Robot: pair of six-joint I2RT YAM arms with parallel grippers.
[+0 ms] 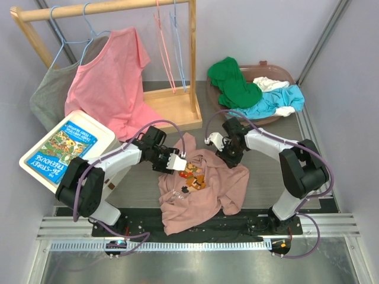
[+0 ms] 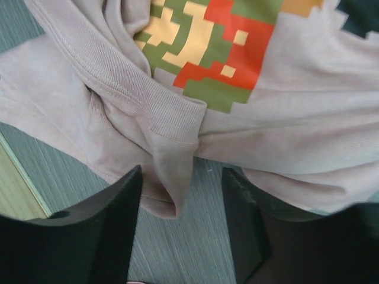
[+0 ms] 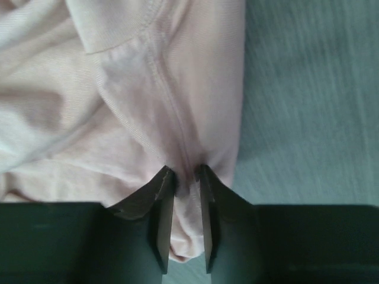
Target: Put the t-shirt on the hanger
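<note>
A dusty pink t-shirt (image 1: 195, 207) with a pixel print (image 2: 219, 65) lies crumpled in the middle of the work surface. My left gripper (image 1: 168, 164) hangs over its left part; in the left wrist view its fingers (image 2: 112, 231) stand apart either side of a folded edge, the cloth appearing just beyond them. My right gripper (image 1: 227, 156) is down on the shirt's upper right part, its fingertips (image 3: 166, 183) close together around a ridge of cloth, still slightly apart.
A wooden rack (image 1: 100, 7) at back left holds hung shirts and empty hangers (image 1: 166, 53). A basket (image 1: 260, 72) of clothes sits back right. A white box (image 1: 41, 160) with a book stands left. Grey surface is clear right of the shirt.
</note>
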